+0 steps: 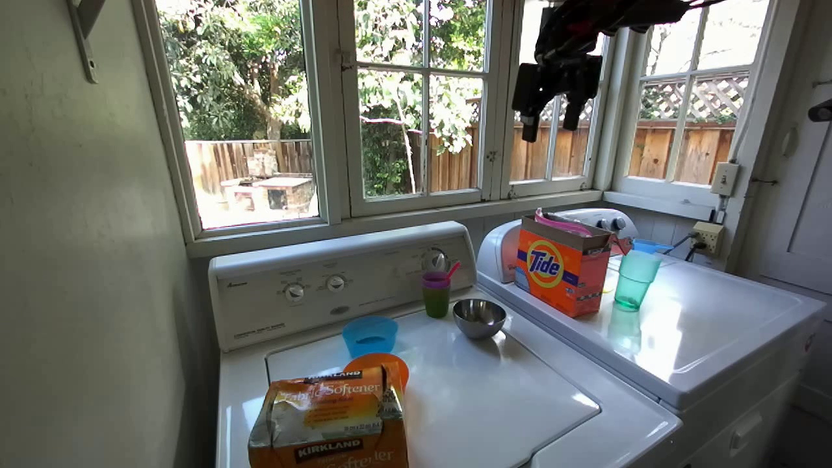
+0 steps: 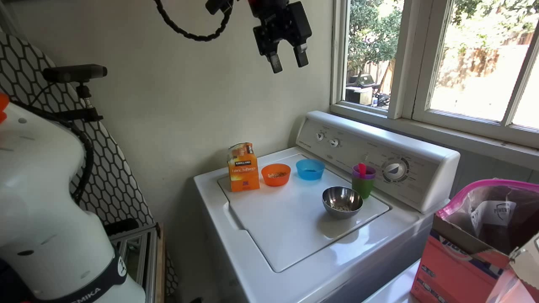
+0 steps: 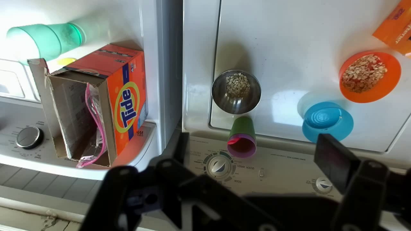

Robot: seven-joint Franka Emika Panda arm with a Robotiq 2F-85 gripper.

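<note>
My gripper (image 2: 288, 63) hangs high above the washer, its two fingers apart and nothing between them. Below, on the white lid, stands a steel bowl (image 3: 236, 102) with oats in it. Right beside it is a green cup with a purple rim (image 3: 242, 140), a pink-red utensil leaning inside. An orange bowl (image 3: 370, 92) also holds oats. Next to that one sits a blue bowl (image 3: 328, 127), which looks empty in the wrist view.
A Kirkland fabric softener box (image 2: 244, 172) stands near the lid's left end. On the neighbouring machine are an open Tide box (image 1: 565, 269) and a green translucent cup (image 1: 637, 279). The lid's front right part is clear. The control panel (image 2: 379, 154) rises along the back.
</note>
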